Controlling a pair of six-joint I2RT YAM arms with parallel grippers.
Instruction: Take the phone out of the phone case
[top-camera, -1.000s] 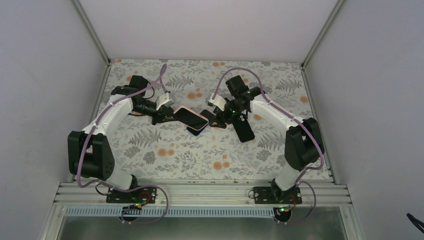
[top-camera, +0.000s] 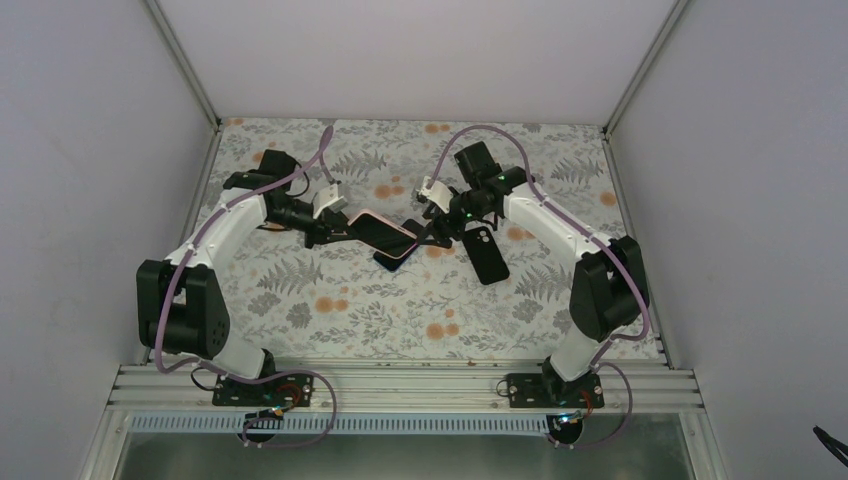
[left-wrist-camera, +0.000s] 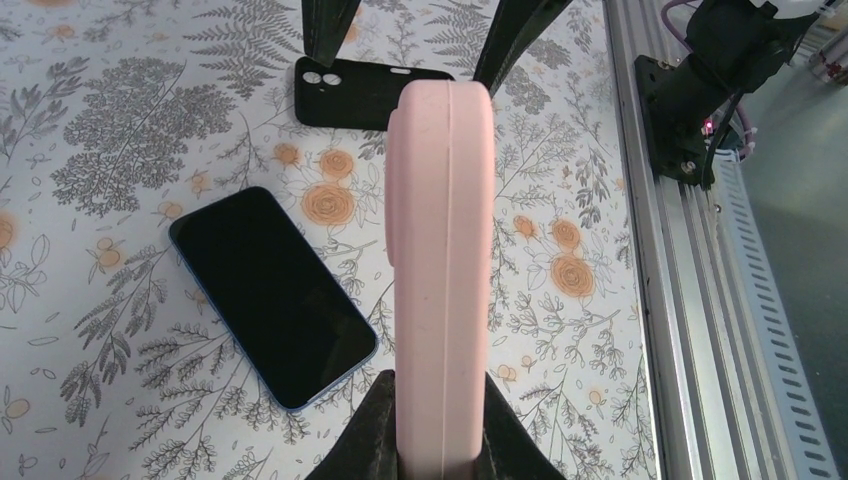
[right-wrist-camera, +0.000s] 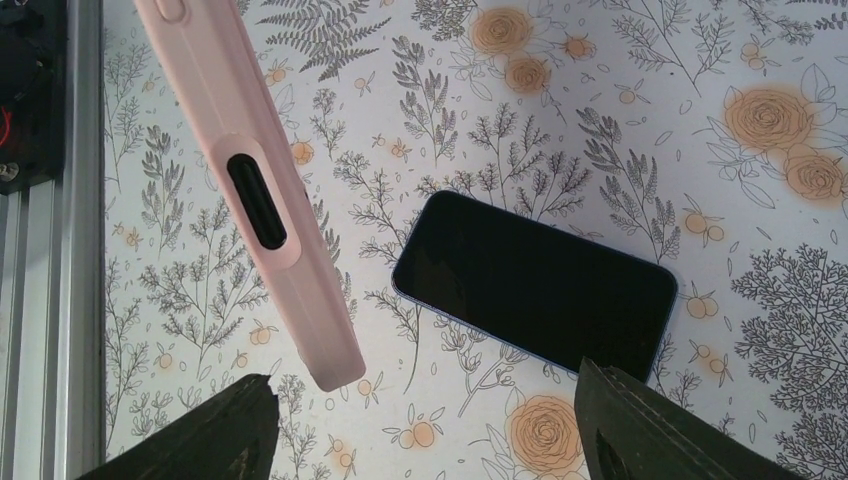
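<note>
A phone in a pink case (left-wrist-camera: 445, 260) is held up above the table, screen upward, with its black screen (top-camera: 382, 234) showing in the top view. My left gripper is shut on the near end of the pink case. Close to the case's far end, my right gripper (top-camera: 432, 240) stands open with an empty gap between its fingers. From the right wrist, the pink case's edge with its cutout (right-wrist-camera: 257, 200) runs down the upper left, apart from those fingers.
A dark phone with a blue edge (left-wrist-camera: 275, 300) lies flat on the table beneath. Farther right lies a black phone case with camera holes (top-camera: 486, 256). The patterned table's front (top-camera: 380, 325) is clear.
My right gripper has moved slightly away from the front edge, and its fingers have spread wider near the pink case's end. The left arm and the pink case have barely moved.
</note>
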